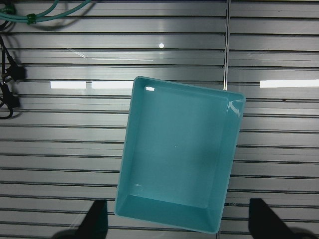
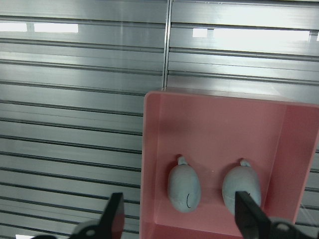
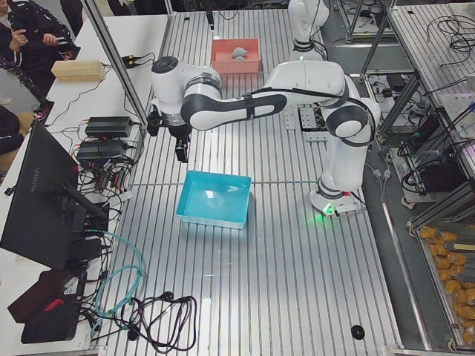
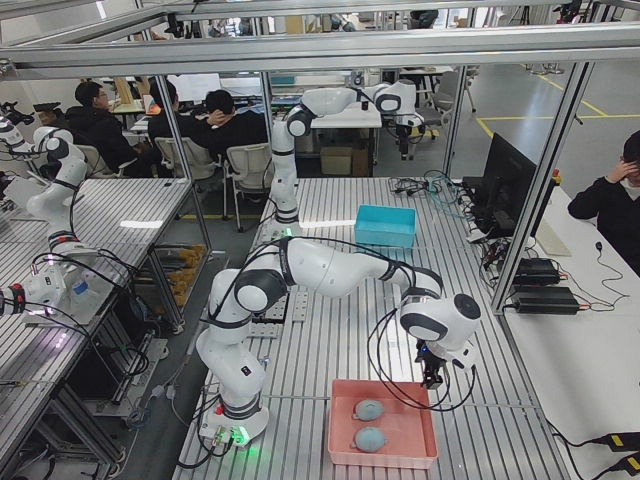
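Observation:
A pink bin (image 4: pixel 382 450) holds two pale grey-blue egg-shaped toys, one (image 2: pixel 183 186) left and one (image 2: pixel 241 184) right in the right wrist view. My right gripper stands open above the bin's near part, nothing between its fingers. An empty turquoise bin (image 1: pixel 174 149) lies below my left gripper, which is also open and empty, held high on its arm.
A monitor (image 3: pixel 44 193) and black electronics stand along one side of the slotted metal table (image 3: pixel 282 282). Loose cables (image 3: pixel 163 319) lie near its edge. Bare table surrounds the turquoise bin.

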